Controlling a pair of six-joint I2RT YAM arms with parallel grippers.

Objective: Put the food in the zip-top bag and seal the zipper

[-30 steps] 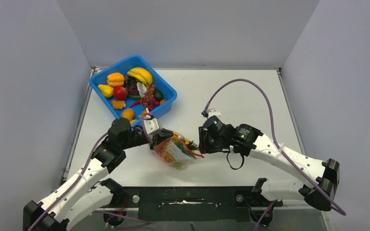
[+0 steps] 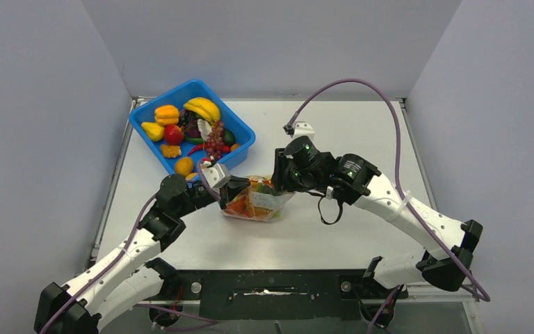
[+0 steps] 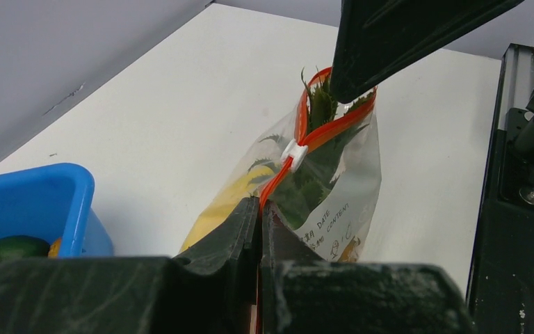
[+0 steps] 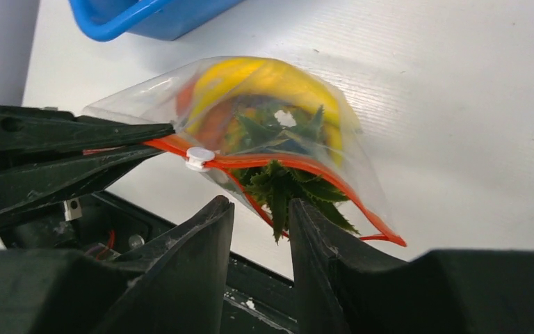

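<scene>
The clear zip bag (image 2: 256, 204) holds food, with yellow, orange and leafy green shapes inside. Its orange zipper (image 4: 320, 169) gapes beyond the white slider (image 4: 199, 158), and green leaves (image 4: 278, 188) poke out through the gap. My left gripper is shut on the orange zipper strip at the bag's corner, just beside the slider (image 3: 293, 154). At the bag's gaping end, my right gripper stands part open, its fingertips either side of the leaf tips in the right wrist view. Whether it touches them cannot be told.
The blue bin (image 2: 241, 154) with fruit and vegetables stands back left, close to the left arm. White table (image 2: 341, 243) lies clear right of the bag and in front of it.
My right gripper has moved up and left in the top view, over the bag's open end, now hiding part of it. The bag has turned somewhat. My left gripper has shifted only slightly.
</scene>
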